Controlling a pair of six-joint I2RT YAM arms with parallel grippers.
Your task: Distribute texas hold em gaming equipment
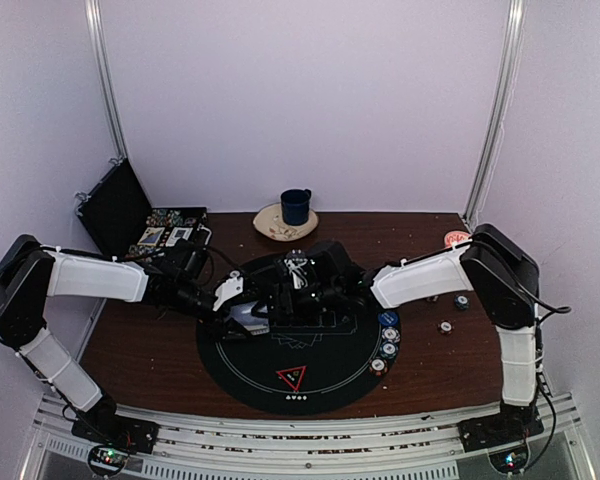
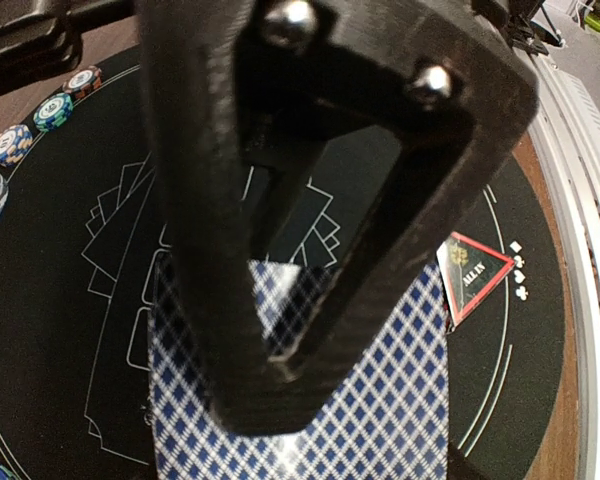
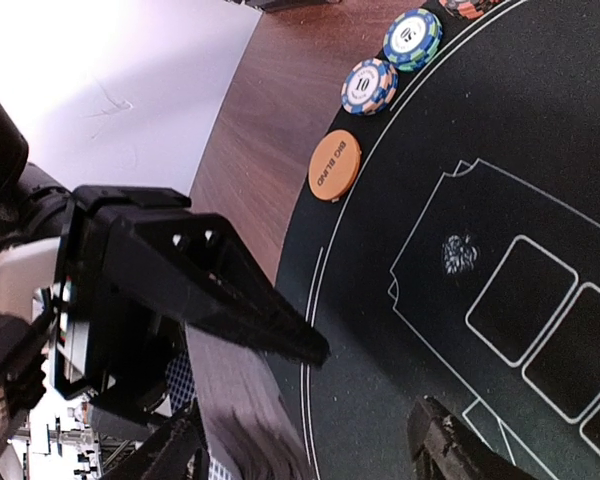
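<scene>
My left gripper (image 1: 230, 315) is shut on a blue-backed card pack (image 2: 390, 400) over the left part of the round black mat (image 1: 260, 375); the checked backs fill the lower left wrist view. My right gripper (image 1: 285, 295) is over the mat beside the left one, its fingers open in the right wrist view, with the card pack's edge visible between them. The red ALL IN triangle (image 1: 291, 377) lies at the mat's front. Chips (image 1: 389, 349) and an orange BIG BLIND disc (image 3: 334, 165) lie along the mat's edge.
An open black case (image 1: 120, 205) stands back left. A plate (image 1: 270, 222) with a blue mug (image 1: 295, 205) is at the back. Loose chips (image 1: 445, 327) lie to the right on bare wood.
</scene>
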